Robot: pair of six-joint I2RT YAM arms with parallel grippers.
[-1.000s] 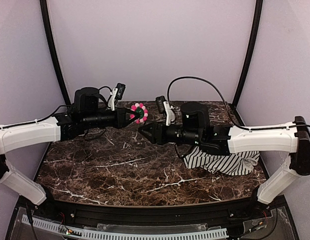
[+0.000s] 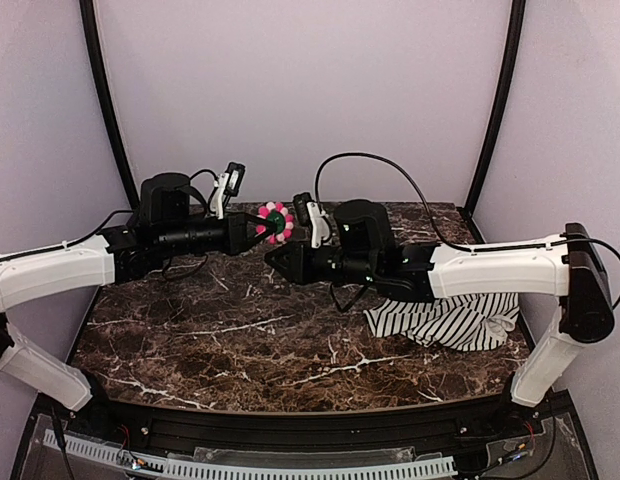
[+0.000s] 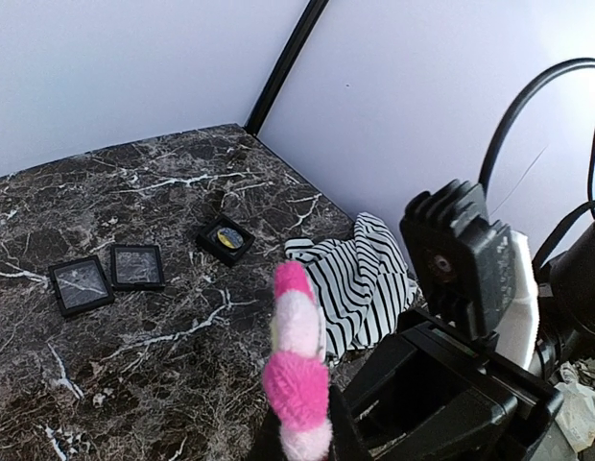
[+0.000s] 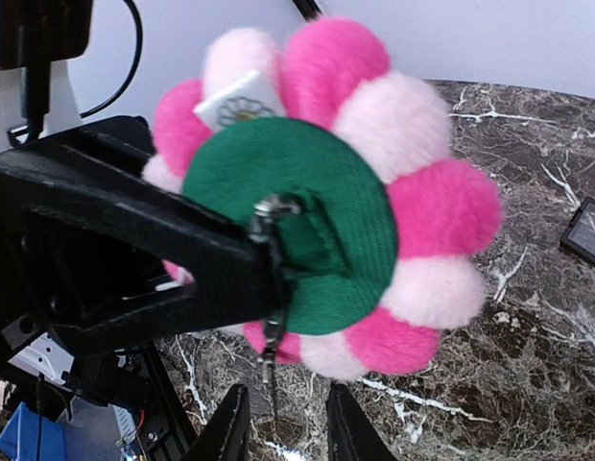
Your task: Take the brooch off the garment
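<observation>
A pink and white fluffy flower brooch (image 2: 276, 222) with a green back is held up in my left gripper (image 2: 264, 228), which is shut on it; the brooch (image 3: 297, 403) shows edge-on in the left wrist view. In the right wrist view the brooch (image 4: 422, 211) fills the upper middle, with the left gripper's finger (image 4: 163, 259) across its back at the pin. My right gripper (image 2: 278, 258) is just below and right of the brooch, its fingertips apart at the bottom of the right wrist view. The striped garment (image 2: 440, 322) lies on the table at the right.
The dark marble table (image 2: 220, 340) is clear at the front middle. Several small black square cases (image 3: 82, 286) lie on it, one (image 3: 224, 240) with something yellow inside. Walls bound the back and sides.
My right gripper has moved left and slightly up, closer to beneath the brooch. The left gripper, with the brooch, has shifted slightly left.
</observation>
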